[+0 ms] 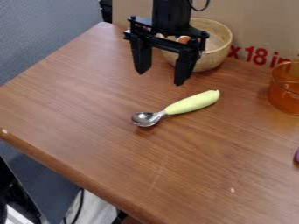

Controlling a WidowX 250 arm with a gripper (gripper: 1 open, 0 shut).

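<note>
My black gripper (162, 68) hangs open over the back of the table, its two fingers apart with nothing held between them. Below it on the wooden table (105, 157) lies a scoop or spoon (187, 104) with a pale yellow-green handle and a metal bowl at its left end. Behind the gripper stands a woven bowl (215, 48) with something orange inside, partly hidden by the arm.
An orange translucent container (286, 90) stands at the right edge. A small purple object is cut off at the far right. A cardboard panel (263, 26) backs the table. The front and left of the tabletop are clear.
</note>
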